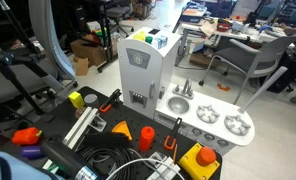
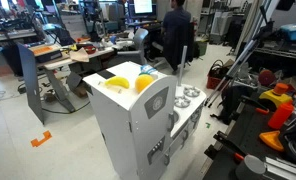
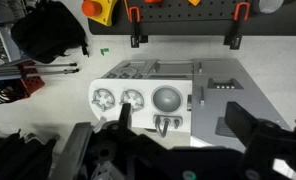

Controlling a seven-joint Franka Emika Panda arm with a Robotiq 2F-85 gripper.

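Note:
In the wrist view my gripper is open, its dark fingers (image 3: 114,132) wide apart at the bottom of the view with nothing held between them. Beneath it lies a white and grey toy kitchen with a round sink (image 3: 167,98), a faucet and burners (image 3: 134,99). From the first outside view, a tall white cabinet (image 1: 140,75) rises at the kitchen's left end, its counter (image 1: 203,112) running right. Yellow, orange and blue toy items (image 2: 145,84) rest on the cabinet top. The gripper is hard to make out in the outside views.
A black table borders the kitchen, with orange-handled clamps (image 1: 172,135) along its edge. On it stand a red bottle (image 1: 146,138) and a yellow block with an orange top (image 1: 205,157). A cable crosses the table. A chair (image 1: 250,58) stands behind the counter, which looks clear.

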